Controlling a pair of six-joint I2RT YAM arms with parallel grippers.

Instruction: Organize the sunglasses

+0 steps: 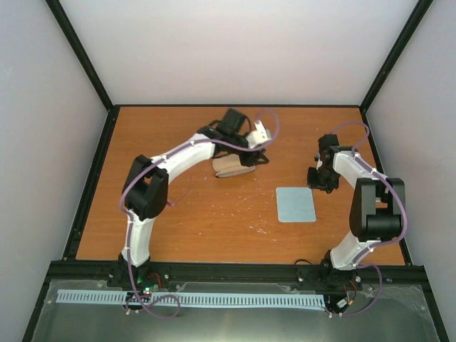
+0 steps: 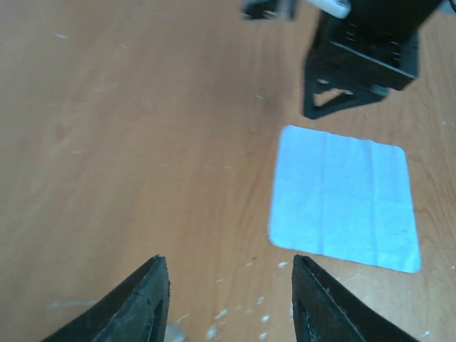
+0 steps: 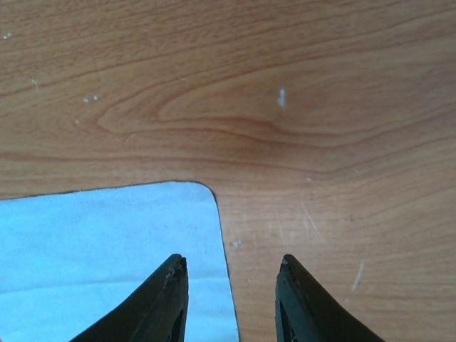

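An open tan glasses case (image 1: 229, 165) lies mid-table in the top view, partly hidden under my raised left gripper (image 1: 259, 155). Pink sunglasses (image 1: 171, 201) rest left of it, partly behind the left arm. A pale blue cloth (image 1: 296, 204) lies right of centre. My right gripper (image 1: 320, 184) hangs just beyond that cloth's far right corner; its fingertips (image 3: 170, 266) show apart over the cloth's corner in the right wrist view, with nothing between them. The left gripper's fingers (image 2: 132, 306) are also apart and empty, with the cloth below and beyond.
The wooden tabletop (image 1: 214, 228) is clear in the near middle. Dark frame edges and white walls border it. Both arms reach in from the near edge, with purple cables along them.
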